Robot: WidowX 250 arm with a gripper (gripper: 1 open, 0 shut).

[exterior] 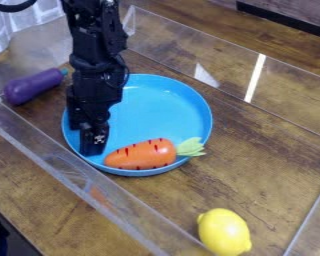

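Note:
My black gripper (88,122) is lowered over the left rim of a blue plate (163,110), its fingers pointing down, open. An orange toy carrot (141,154) with pale green leaves lies on the front part of the plate, to the right of the fingers and apart from them. The space between the fingertips is hard to make out.
A purple eggplant (35,86) lies left of the plate, and a yellow lemon (224,232) at the front right. A clear plastic wall runs diagonally along the front left. The wooden surface to the right is mostly clear.

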